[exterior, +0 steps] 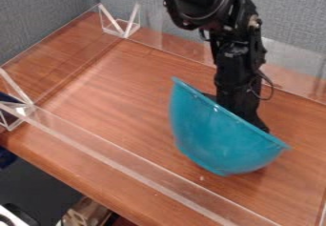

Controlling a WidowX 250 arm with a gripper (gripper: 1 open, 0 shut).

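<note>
A turquoise plastic bowl (pixel 216 134) sits tipped on its side on the wooden table (pixel 114 96), right of centre. The black arm reaches down from the top to just behind and inside its raised rim, where the gripper (pixel 238 112) is mostly hidden by the bowl, so its fingertips and their state do not show.
Clear low walls edge the table, with clear plastic brackets (pixel 120 24) at the back left and at the left front. The left half of the table is bare. A dark gap with some clutter lies beyond the front left edge.
</note>
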